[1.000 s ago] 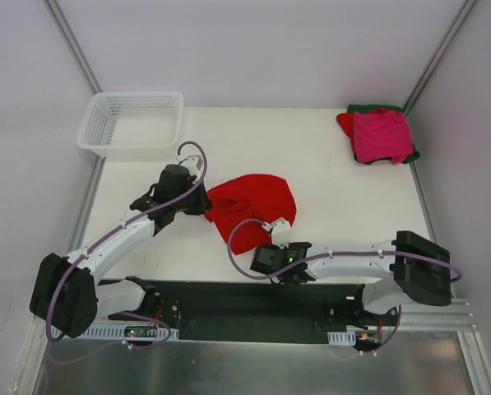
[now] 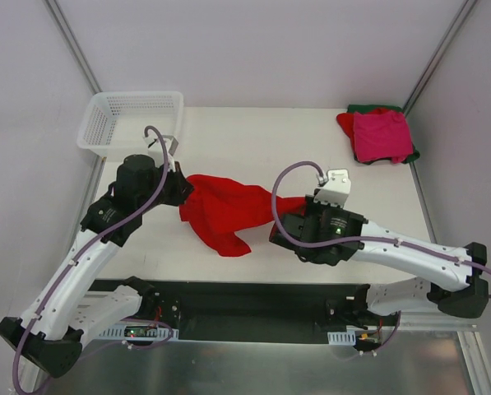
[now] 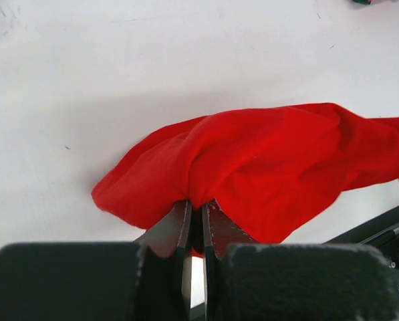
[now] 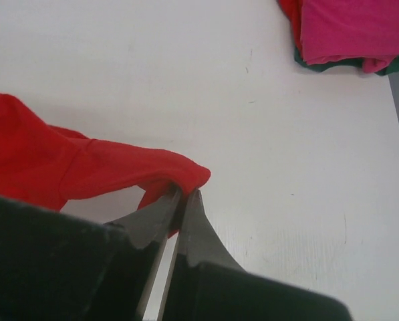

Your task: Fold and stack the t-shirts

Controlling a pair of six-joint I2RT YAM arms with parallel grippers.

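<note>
A red t-shirt (image 2: 229, 206) is stretched between my two grippers, bunched and partly off the table. At its left end my left gripper (image 2: 185, 191) is shut on the fabric; in the left wrist view the cloth of the shirt (image 3: 252, 154) gathers between the fingertips. My right gripper pinches the other end, where a fold of red cloth (image 4: 146, 167) hangs over the closed tips. The shirt's right end in the top view is largely hidden by the right arm. A folded stack (image 2: 381, 136) with a pink shirt on top of red and green ones lies at the back right.
An empty-looking white basket (image 2: 130, 123) stands at the back left, close behind the left arm. The white table (image 2: 261, 136) is bare between basket and stack, and also right of the right gripper.
The grippers have moved apart, left one leftward, right one rightward and away from the front edge. The red shirt has gone from a wide heap to a stretched, narrower shape.
</note>
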